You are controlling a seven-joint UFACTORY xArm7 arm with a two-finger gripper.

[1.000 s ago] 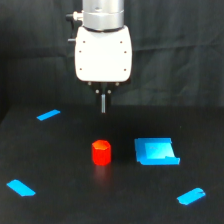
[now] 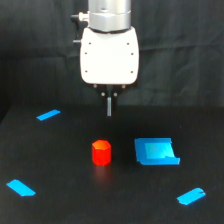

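Observation:
My gripper [image 2: 109,112] hangs from a white hand at the top middle of the camera view. Its fingers show as one narrow pale grey column, so it looks shut, with nothing visible between them. Below the fingertips, and slightly left of them, a red object [image 2: 101,152] with a rounded, many-sided outline stands on the black table. A clear gap in the picture separates the two. To the right of the red object lies a bright blue open tray or box [image 2: 155,151], which looks empty.
Flat blue strips lie on the table: one at the back left [image 2: 48,115], one at the front left [image 2: 20,188] and one at the front right [image 2: 191,196]. Dark table surface around the red object is clear. A dark backdrop hangs behind.
My gripper has shifted a little to the right and slightly lower in the picture. The red object, the blue tray and the strips stay where they were.

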